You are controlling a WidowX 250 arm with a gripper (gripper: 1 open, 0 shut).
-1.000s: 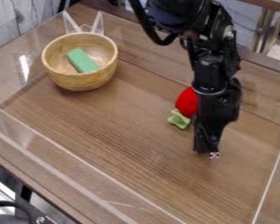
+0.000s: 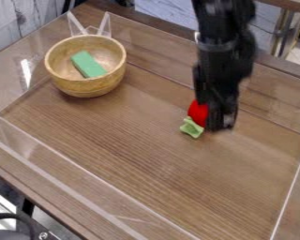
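Observation:
My dark gripper (image 2: 213, 92) reaches down from the top of the camera view and hangs over a red object (image 2: 199, 111) on the wooden table. The gripper is blurred, with its lower parts pointing downward. A small light-green piece (image 2: 191, 127) lies just below and left of the red object. Whether the gripper touches the red object cannot be told.
A wooden bowl (image 2: 61, 75) at the upper left holds a green block (image 2: 89, 65). The lower and middle table (image 2: 140, 183) is clear. A dark cable or fixture (image 2: 15, 225) is at the lower-left edge.
My gripper has risen from low on the right side to higher up, over the red object, uncovering more of the table below it.

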